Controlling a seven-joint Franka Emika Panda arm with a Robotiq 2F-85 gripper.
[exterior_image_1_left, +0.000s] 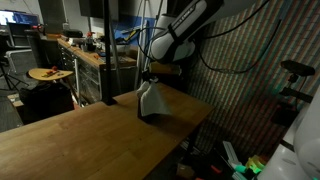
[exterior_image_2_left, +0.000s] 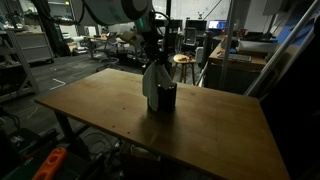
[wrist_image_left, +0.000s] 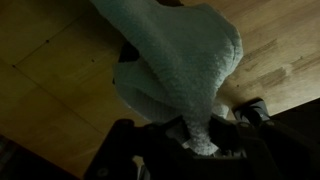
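Note:
A pale grey-white cloth (exterior_image_1_left: 152, 100) hangs from my gripper (exterior_image_1_left: 150, 78) above the wooden table. Over and beside a small black box (exterior_image_2_left: 167, 98) the cloth drapes, covering part of it. From close up in the wrist view, the bunched cloth (wrist_image_left: 185, 55) runs down to my gripper, which is shut on it. The fingertips are dark and hard to make out there. In exterior view 2 the cloth (exterior_image_2_left: 152, 85) falls on the left side of the box.
The wooden table (exterior_image_1_left: 70, 145) is otherwise bare on both sides of the box. A round stool (exterior_image_1_left: 50, 74) and a wooden cabinet (exterior_image_1_left: 92, 72) stand behind it. A dark vertical post (exterior_image_1_left: 106, 60) rises near the table's far edge.

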